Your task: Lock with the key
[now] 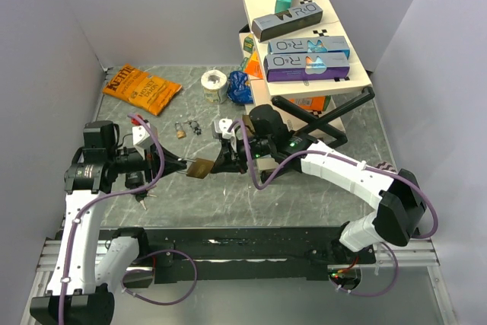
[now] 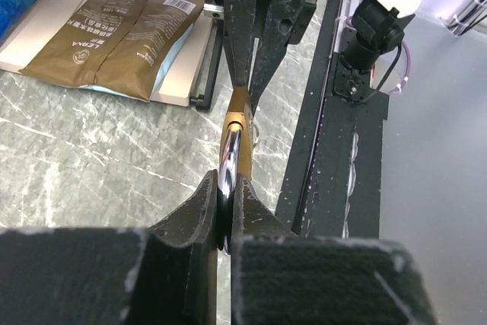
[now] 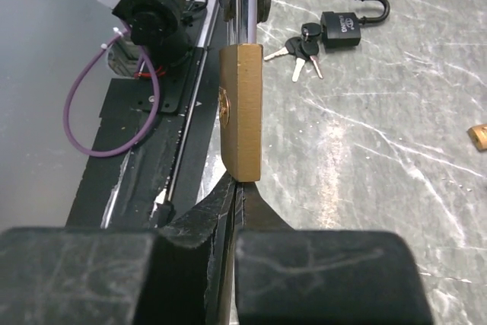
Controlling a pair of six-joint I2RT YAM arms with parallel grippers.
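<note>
A brass padlock (image 1: 201,168) hangs level between my two grippers in mid-air above the table. My left gripper (image 1: 185,164) is shut on its silver shackle (image 2: 228,161). Facing it from the other side, my right gripper has its fingertips together right at the padlock's keyhole end. The key there is hidden between those fingers; only a bit of its thin ring (image 2: 256,136) shows beside them in the left wrist view. Whether the shackle sits fully in the body cannot be told from here.
A black padlock (image 3: 340,30) with raised shackle lies on the table beside several keys (image 3: 303,52). Another brass lock (image 1: 179,131) lies farther back. A shelf (image 1: 356,82) with boxes stands at back right. The table's middle is clear.
</note>
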